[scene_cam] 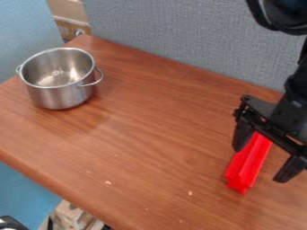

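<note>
A red elongated block (pixel 243 169) lies on the wooden table at the right. The black gripper (pixel 263 140) is open above it, its fingers on either side of the block's upper part. Whether the fingers touch the block I cannot tell. A steel pot (pixel 59 79) with handles stands at the upper left.
The wooden table (pixel 132 153) is clear across its middle. A grey padded wall (pixel 180 31) runs along the back, and a light blue surface lies beyond the left edge.
</note>
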